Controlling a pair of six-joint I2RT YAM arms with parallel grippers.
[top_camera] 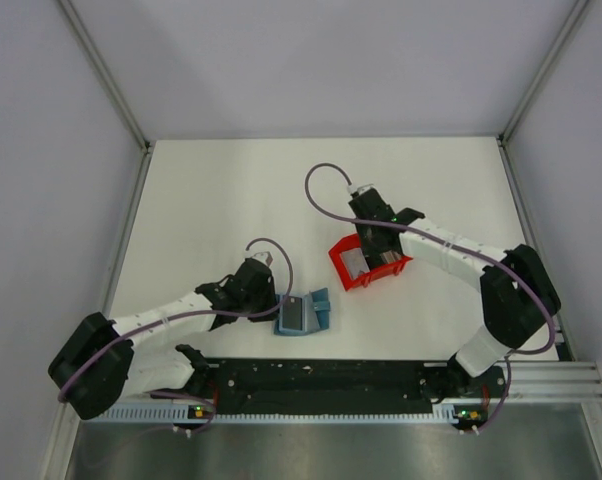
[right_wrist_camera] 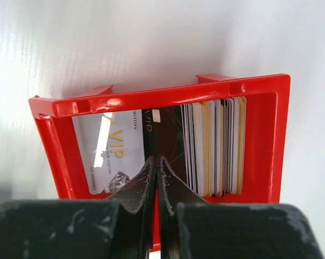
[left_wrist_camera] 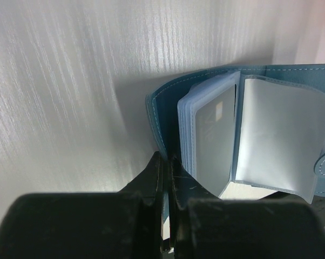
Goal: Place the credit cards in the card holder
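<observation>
The blue card holder [left_wrist_camera: 279, 135] lies open at the front centre, clear sleeves showing. My left gripper is shut at its near-left edge; whether that thin edge is between the fingertips is unclear. A red tray [right_wrist_camera: 272, 145] holds a white VIP card [right_wrist_camera: 97, 151], a black card [right_wrist_camera: 170, 140] and a stack of card edges [right_wrist_camera: 216, 145]. My right gripper is shut, nothing seen between its fingers, over the black card near the white one. The top view [top_camera: 343, 270] shows the tray right of and behind the holder.
The white table [top_camera: 221, 180] is clear at the back and at the far right. Grey walls border it on both sides, and a dark strip runs along the front edge.
</observation>
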